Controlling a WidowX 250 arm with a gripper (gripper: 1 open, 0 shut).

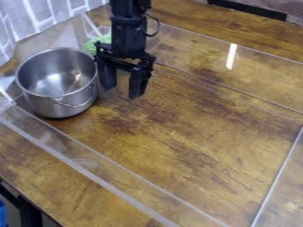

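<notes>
My black gripper (123, 82) hangs at the upper middle, its two fingers pointing down just right of a steel pot (53, 82) with a wire handle. The fingers stand apart, with nothing visible between them. A green object (97, 43) is partly hidden behind the arm at the back left.
The wooden table (201, 133) is bare across the middle and right. Clear edging or panels run along the left and right sides, and a small blue object shows at the bottom left corner.
</notes>
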